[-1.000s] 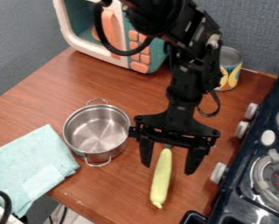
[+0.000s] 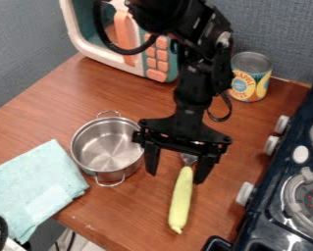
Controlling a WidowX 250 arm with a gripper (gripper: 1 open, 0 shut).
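Note:
My black gripper (image 2: 178, 165) hangs at the centre of the camera view, its two fingers apart and pointing down, open. Just below it and between the fingers lies a pale yellow, elongated vegetable (image 2: 182, 201) on the wooden table (image 2: 113, 225), its upper end partly behind the gripper. A steel pot (image 2: 104, 149) with two handles stands to the left of the gripper. I cannot tell whether the fingers touch the vegetable.
A light blue cloth (image 2: 27, 191) lies at the left, a stove (image 2: 284, 196) stands at the right, a can (image 2: 249, 76) at the back right and a toy microwave (image 2: 86, 25) at the back left.
My gripper and arm have shifted slightly left and up, toward the pot's side. The objects on the table have not visibly moved.

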